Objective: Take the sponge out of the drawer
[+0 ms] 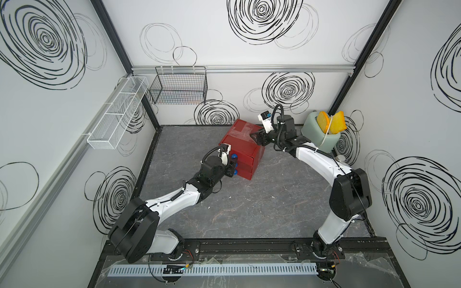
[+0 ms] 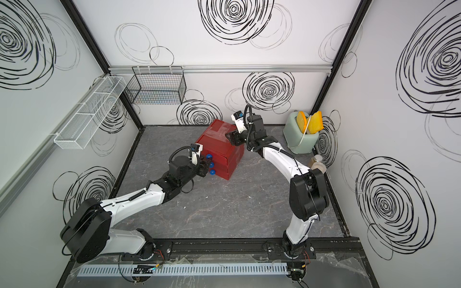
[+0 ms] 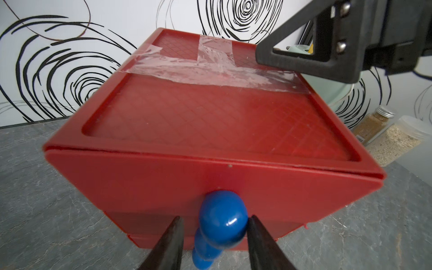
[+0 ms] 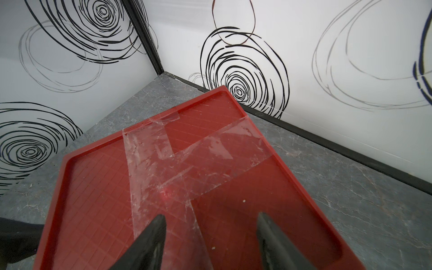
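A red drawer box (image 1: pixel 238 141) with its drawers shut stands on the grey floor, blue ball knobs down its front. No sponge shows inside it. In the left wrist view the top blue knob (image 3: pixel 223 219) lies between the fingers of my left gripper; they are part open, and whether they touch it I cannot tell. The lower knobs (image 3: pixel 203 253) sit partly hidden beneath it. My right gripper is over the taped top of the box, its fingers spread apart with nothing between them.
At the back right stands a pale green bin (image 1: pixel 318 136) holding yellow and orange things (image 1: pixel 338 123). Jars (image 3: pixel 398 137) stand near it. A black wire basket (image 1: pixel 180 89) and a white one (image 1: pixel 115 117) hang on the walls. The front floor is clear.
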